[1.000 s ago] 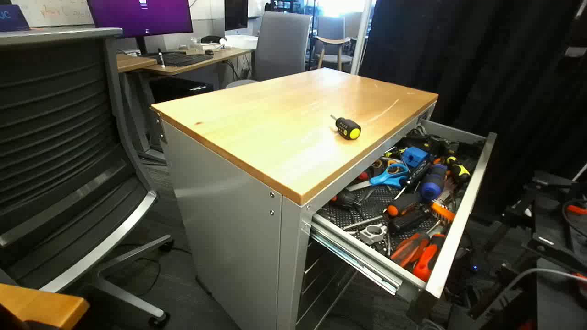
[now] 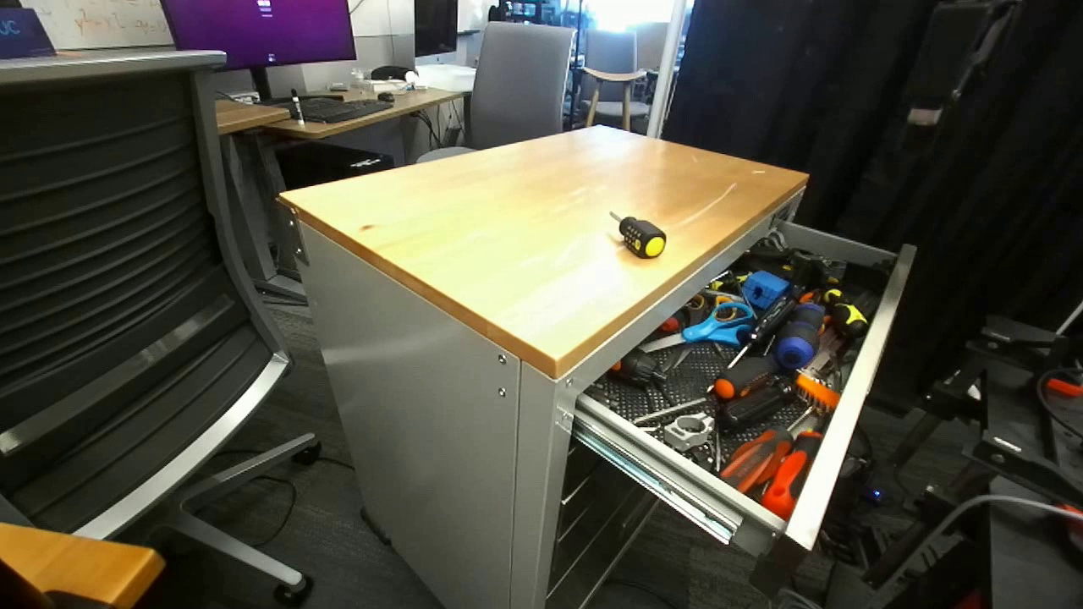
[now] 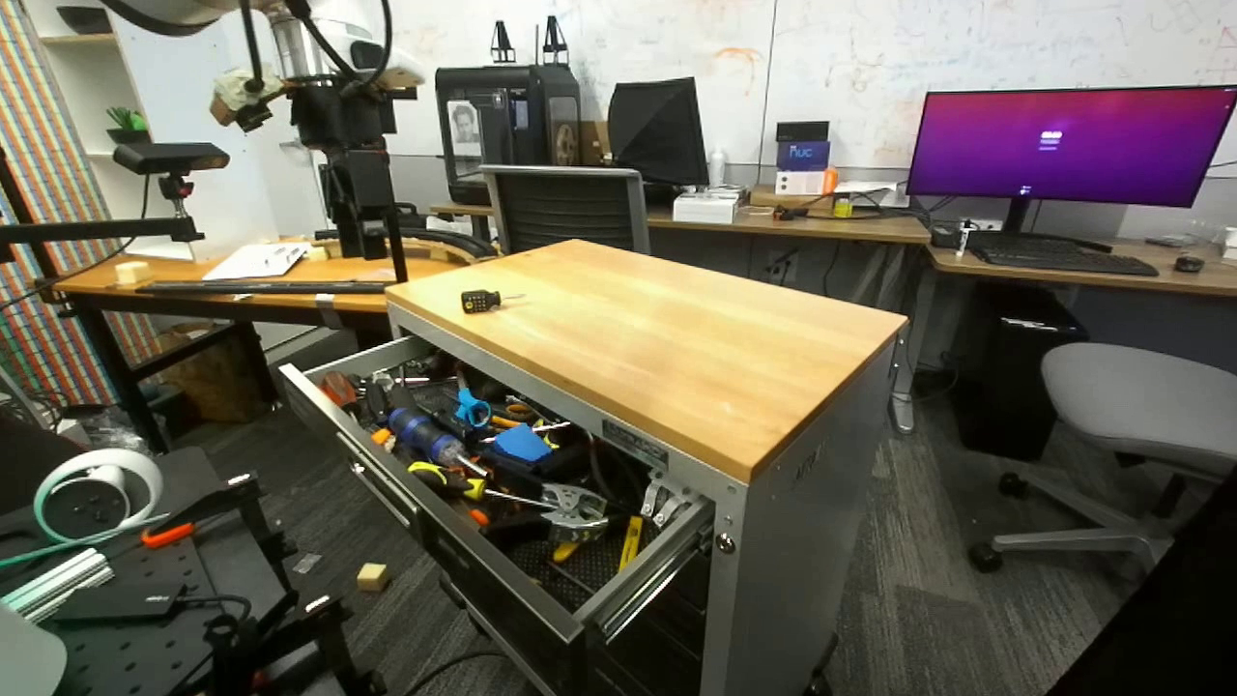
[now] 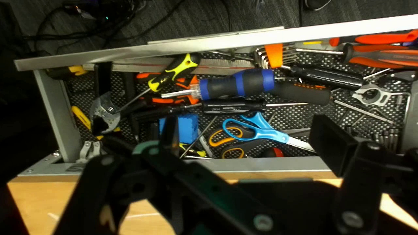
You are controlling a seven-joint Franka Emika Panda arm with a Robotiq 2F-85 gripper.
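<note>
My gripper [image 3: 385, 257] hangs above the cabinet's far-left corner in exterior view 2. In the wrist view it is open, with a wide gap between its black fingers and nothing held. Below it, in that view, is the pulled-out drawer [image 4: 55, 113], full of hand tools. Blue-handled scissors [image 4: 256, 133], a blue-and-black screwdriver [image 4: 239, 84] and a blue block [image 4: 188, 128] lie inside. On the wooden top [image 2: 487, 223] rests a stubby black-and-yellow screwdriver [image 2: 642, 238], lying on its side near the drawer-side edge.
An office chair [image 2: 122, 254] stands beside the cabinet in exterior view 1. The raised drawer front [image 2: 863, 375] borders the tools. Most of the wooden top is bare. A black cart [image 3: 151, 580] with gear stands before the drawer in exterior view 2.
In exterior view 1, a dark arm part at the upper right has come further left into view before the black curtain. The stubby screwdriver, drawer and tools look unmoved.
</note>
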